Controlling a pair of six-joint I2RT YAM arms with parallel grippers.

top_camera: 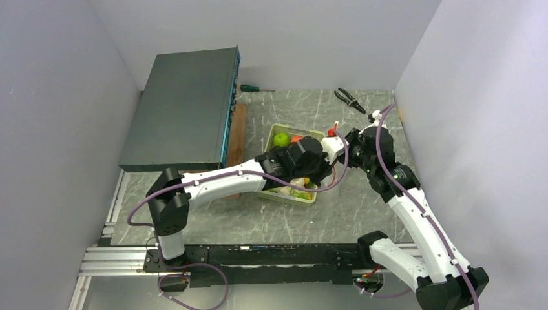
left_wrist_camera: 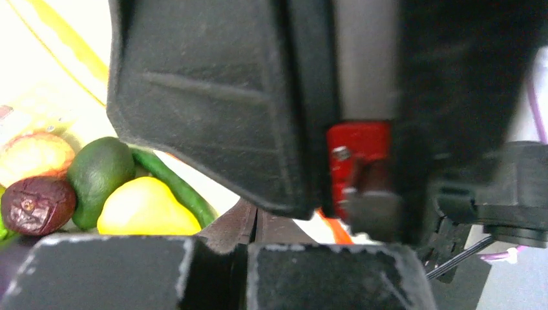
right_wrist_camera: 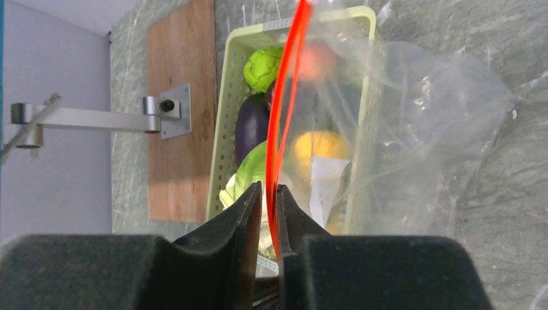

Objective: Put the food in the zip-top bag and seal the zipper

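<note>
The clear zip bag (right_wrist_camera: 426, 110) hangs over the right side of the green food basket (top_camera: 287, 199), its red zipper edge (right_wrist_camera: 278, 123) running vertically between my right gripper's fingertips, which look nearly closed on it. In the left wrist view, my left gripper is shut; whether it pinches the bag edge is unclear. The basket holds a green pepper (right_wrist_camera: 262, 68), eggplant (right_wrist_camera: 249, 126), cabbage (right_wrist_camera: 251, 169), avocado (left_wrist_camera: 97, 174), cucumber (left_wrist_camera: 174, 181) and yellow food (left_wrist_camera: 145, 210). Both grippers meet above the basket's right side, largely hidden in the top view.
A large dark metal case (top_camera: 174, 110) and wooden board (right_wrist_camera: 178, 181) stand left of the basket. A screwdriver (top_camera: 251, 88) and pliers (top_camera: 349, 100) lie at the back. The counter (top_camera: 349, 219) is clear at the front.
</note>
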